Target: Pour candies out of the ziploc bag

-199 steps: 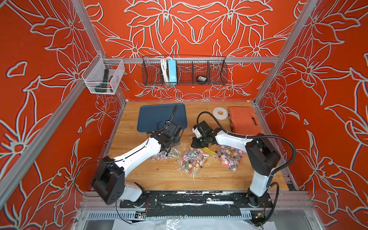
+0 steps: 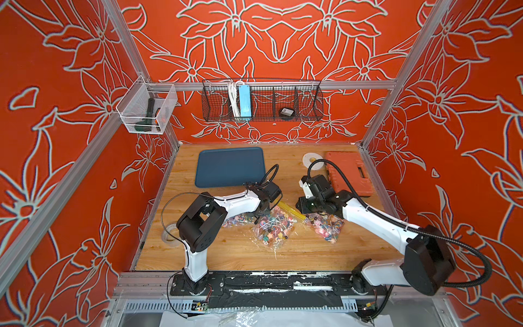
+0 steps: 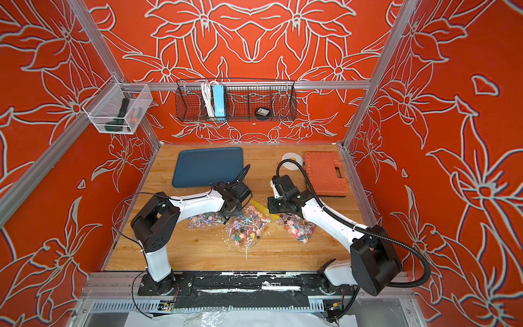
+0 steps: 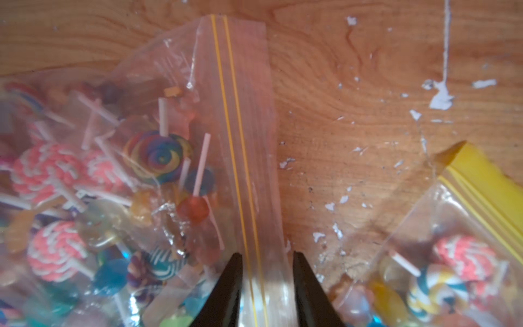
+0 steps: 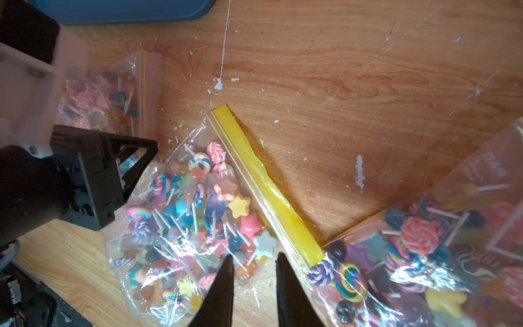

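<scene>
Three ziploc bags of lollipop and star candies lie on the wooden table: a left bag (image 4: 136, 179), a middle bag (image 5: 179, 245) with a yellow zip strip (image 5: 256, 179), and a right bag (image 5: 419, 261). My left gripper is part open above the zip edge of the left bag; the frames do not show it holding anything. My right gripper is part open over the middle bag near the lower end of the yellow strip, with no visible hold on it.
A blue tray (image 2: 228, 166) lies at the back left, a red case (image 2: 348, 171) and a white disc (image 2: 312, 160) at the back right. A wire basket (image 2: 261, 100) and a clear bin (image 2: 145, 109) hang above. The table's front strip is clear.
Over the last second both arms moved: the left gripper rightward and down from the tray's edge, the right gripper rightward along the yellow strip. The bags lie about where they were.
</scene>
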